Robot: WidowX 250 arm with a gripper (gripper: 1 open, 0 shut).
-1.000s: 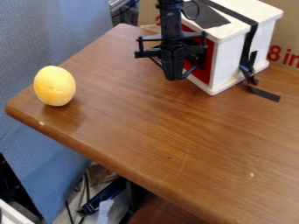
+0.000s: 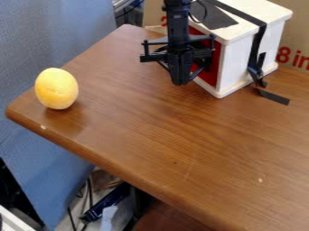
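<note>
My black gripper (image 2: 182, 72) hangs low at the back of the table, in front of the red side of a white box (image 2: 237, 68); whether it is open or shut does not show clearly. A round yellow object (image 2: 57, 88), like an orange or a ball, sits near the table's left edge, well apart from the gripper.
The wooden table (image 2: 182, 162) is clear across its middle and front. A black strap runs over the box and onto the table at its right. A cardboard box (image 2: 290, 45) stands behind, and a blue fabric surface (image 2: 42, 36) lies beyond the left edge.
</note>
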